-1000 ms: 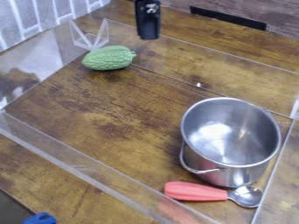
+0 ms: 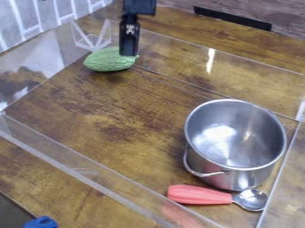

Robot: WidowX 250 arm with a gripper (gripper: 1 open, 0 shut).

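Observation:
The black gripper (image 2: 128, 50) reaches down from the top of the camera view at the right end of a green bumpy bitter melon (image 2: 106, 61), which lies at the back left inside a clear-walled enclosure. Whether its fingers are open or closed on the melon is hard to tell. A steel pot (image 2: 234, 140) with a wire handle stands at the right. A scoop with a pink handle (image 2: 199, 194) and metal head lies in front of it.
Clear walls (image 2: 95, 183) border the wooden work surface. The middle and left of the enclosed wood are otherwise free. A small blue object (image 2: 41, 222) sits at the lower left, outside the enclosure.
The gripper has moved down and left from above the middle back to the melon's right end. The melon, pot and scoop look unmoved.

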